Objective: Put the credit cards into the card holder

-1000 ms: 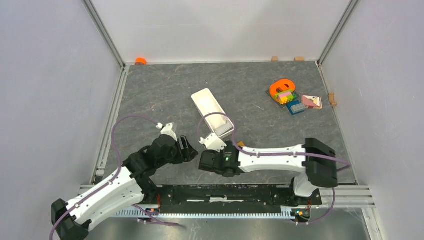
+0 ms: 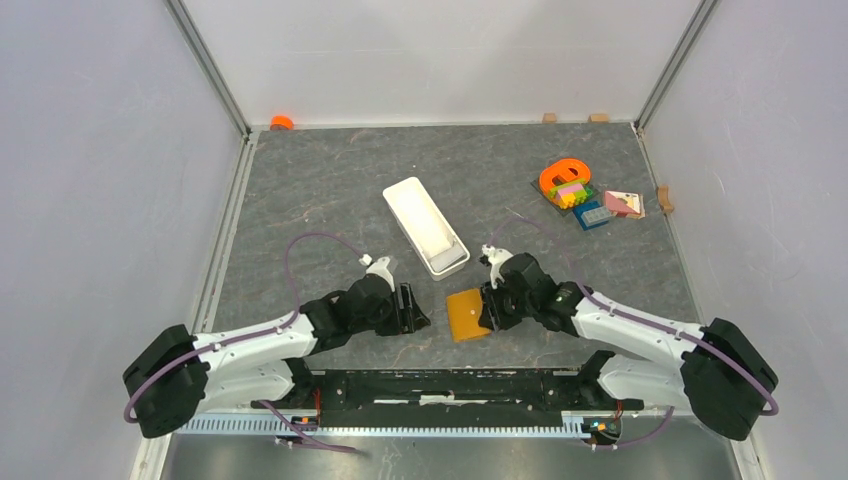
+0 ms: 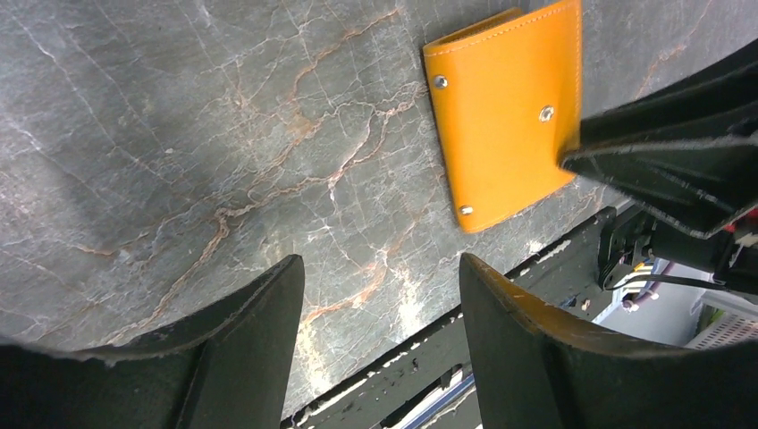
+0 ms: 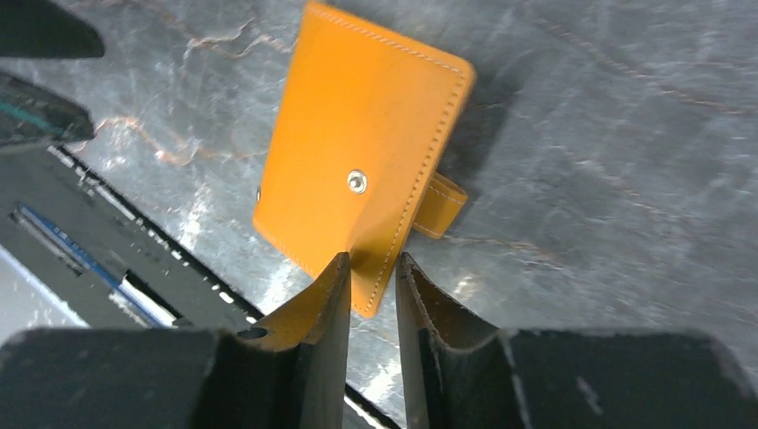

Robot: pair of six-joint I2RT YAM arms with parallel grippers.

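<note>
An orange leather card holder (image 2: 464,314) lies on the grey table between my two grippers, shown closer in the left wrist view (image 3: 501,125) and right wrist view (image 4: 357,134). My left gripper is open just left of it, nothing between its fingers. My right gripper has its fingertips close together at the holder's stitched edge; whether they pinch it is unclear. I cannot make out any separate credit cards.
A white tray (image 2: 410,210) stands behind the holder. At the back right lie an orange ring toy (image 2: 565,170), coloured blocks and small boxes (image 2: 624,204). The back left of the table is clear but for a small orange object in the corner.
My right arm has swung round to the holder since a second ago. My left gripper has moved right towards it.
</note>
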